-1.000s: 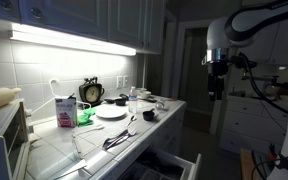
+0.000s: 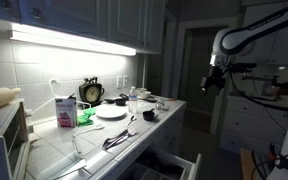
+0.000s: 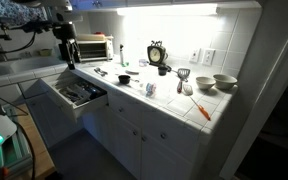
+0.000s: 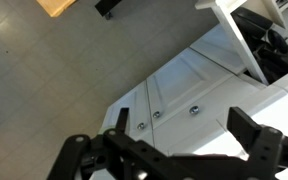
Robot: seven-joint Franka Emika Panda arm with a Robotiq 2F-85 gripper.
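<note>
My gripper (image 2: 221,88) hangs in free air off the counter's edge, pointing down. Its two fingers stand wide apart in the wrist view, and the gap between them holds nothing; below lie the floor (image 4: 54,90) and white cabinet doors (image 4: 169,85). Exterior view 2 has the gripper (image 3: 72,64) above and near the pulled-out drawer (image 3: 91,106), which contains dark items too small to make out. In the wrist view that drawer (image 4: 236,38) is at the upper right, to one side of the fingers.
On the counter (image 2: 59,152) are a white plate (image 2: 111,111), a box (image 2: 66,112), a black clock (image 2: 91,91), a bottle (image 2: 133,100) and several utensils. Two bowls (image 3: 224,82) sit at its other end. A toaster oven (image 3: 94,49) stands at the back.
The arm has shifted its pose, and my gripper has risen a little in exterior view 1. The counter items and the drawer look unchanged.
</note>
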